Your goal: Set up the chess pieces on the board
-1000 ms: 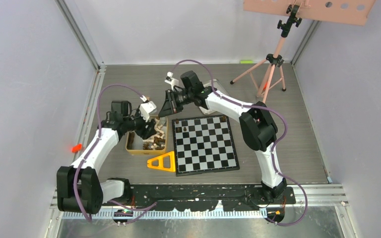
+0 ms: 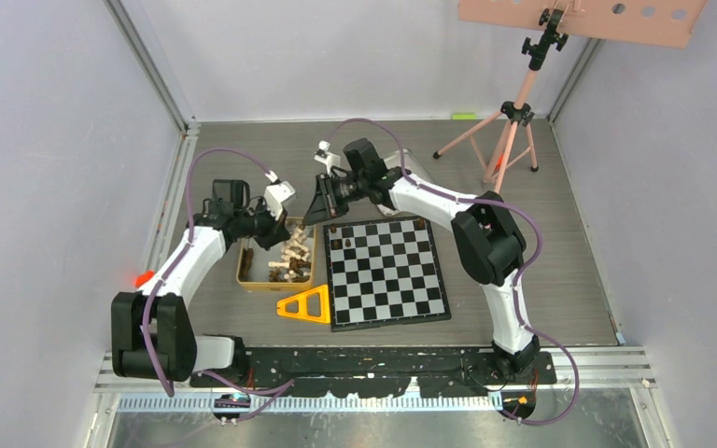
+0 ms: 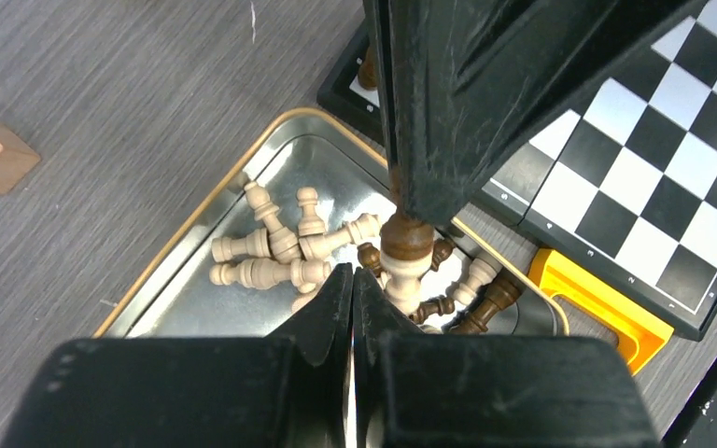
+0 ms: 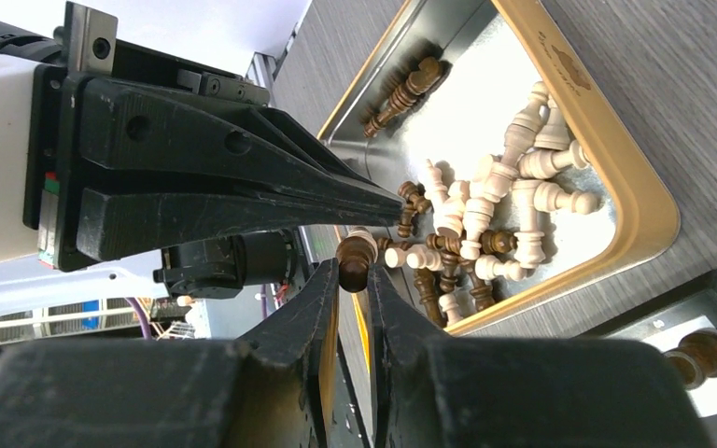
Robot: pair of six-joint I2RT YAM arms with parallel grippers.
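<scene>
My left gripper [image 2: 282, 233] is shut with nothing visible between its fingers, over the bin of jumbled wooden pieces [image 3: 261, 245]. Just right of it, my right gripper [image 2: 310, 218] is shut on a brown chess piece, held upright above the bin near its board-side edge; the left wrist view shows this piece below the right fingers. The chessboard [image 2: 383, 271] lies right of the bin, with a few brown pieces [image 4: 705, 355] along its far edge.
A yellow triangular piece [image 2: 301, 314] lies between bin and board at the front. A pale tray [image 2: 401, 159] sits behind the board, partly under the right arm. A pink tripod [image 2: 506, 149] stands at back right; the table right of the board is clear.
My left gripper has moved back and slightly rightward toward the held piece. My right gripper, still holding the piece, has moved slightly toward the front and right.
</scene>
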